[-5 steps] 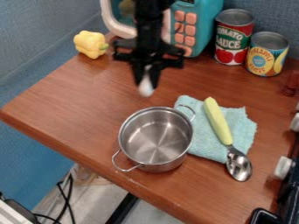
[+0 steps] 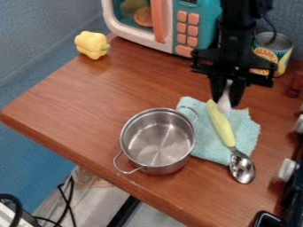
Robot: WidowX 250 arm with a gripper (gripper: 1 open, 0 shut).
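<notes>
My black gripper point(image 2: 228, 93) hangs at the right of the table over the light blue cloth point(image 2: 204, 147), a white object held in its fingers just above the upper end of a spoon point(image 2: 243, 168) with a yellow handle. The fingers are shut on it. A steel pot point(image 2: 157, 140) with two handles stands left of the cloth.
A toy microwave point(image 2: 159, 19) and a yellow toy point(image 2: 92, 45) sit at the back. A yellow can point(image 2: 275, 55) stands behind the arm, a small red object point(image 2: 296, 86) at the right edge. The table's left half point(image 2: 77, 102) holds the pot and, at the back, the yellow toy.
The arm has moved right and down from the back middle to over the spoon's handle, now covering a red can. The pot, cloth and spoon look unmoved.
</notes>
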